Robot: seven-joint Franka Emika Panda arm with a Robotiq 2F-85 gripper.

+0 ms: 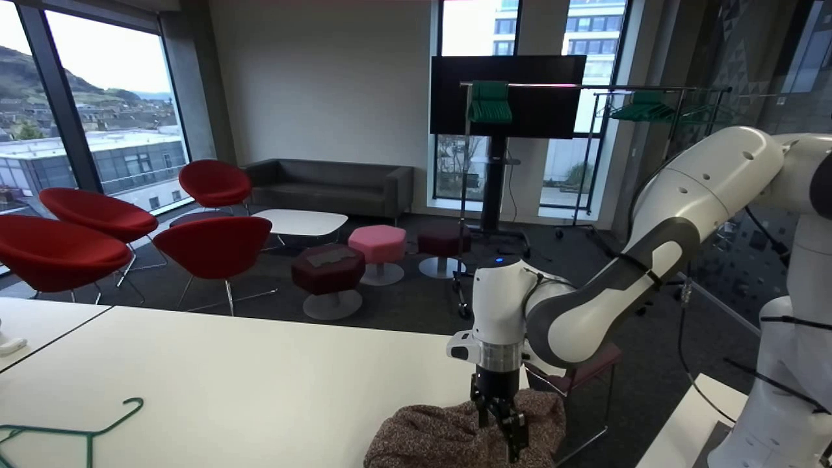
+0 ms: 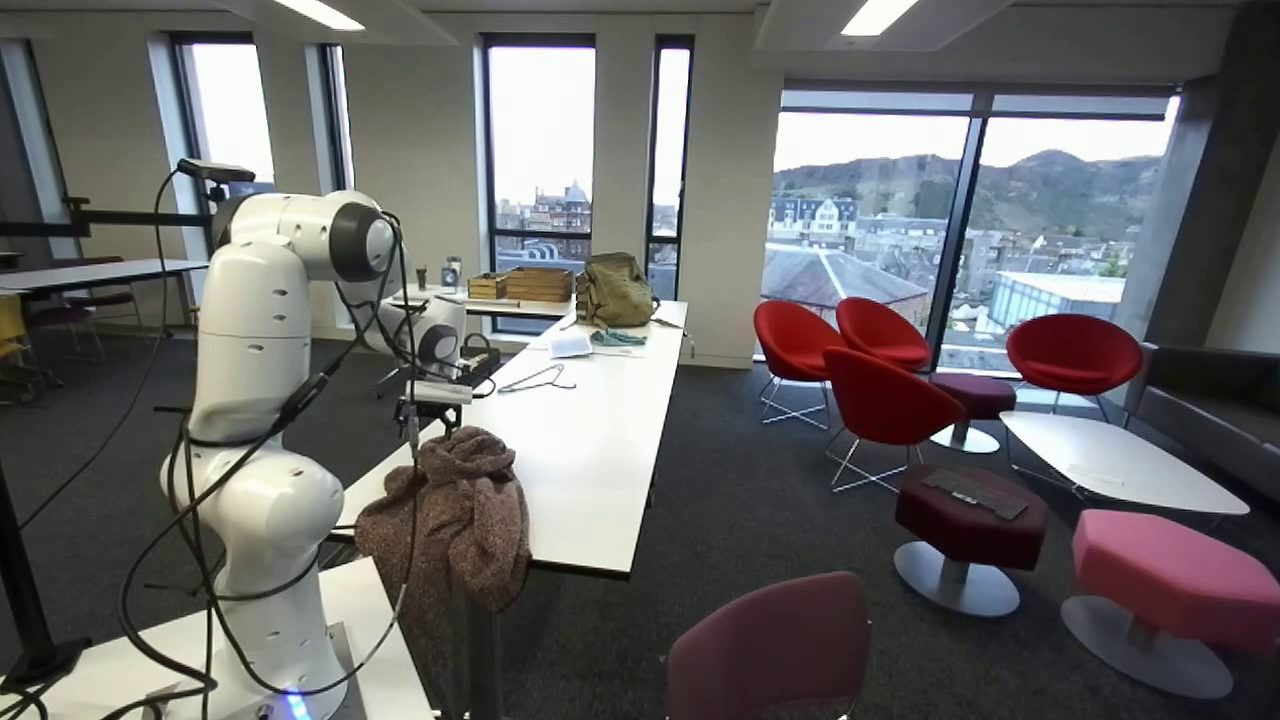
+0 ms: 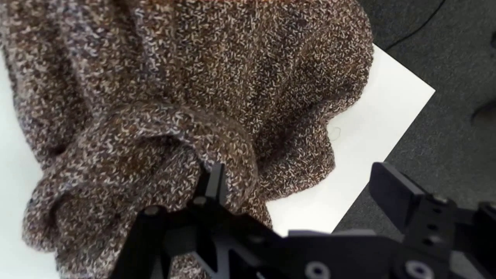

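Note:
A brown speckled knitted garment lies bunched on the white table, and in exterior view 2 part of this garment hangs over the near table edge. My gripper is open with its fingers wide apart. One finger is over a fold of the knit, while the other finger appears beyond the table's edge, against the dark floor. In exterior view 1 the gripper points down in front of the garment; whether it touches the cloth I cannot tell. A green hanger rests on the table further left.
Most of the white table is bare. A purple chair stands close behind the table's end. On the table's far end in exterior view 2 are a green-brown backpack and a wooden box.

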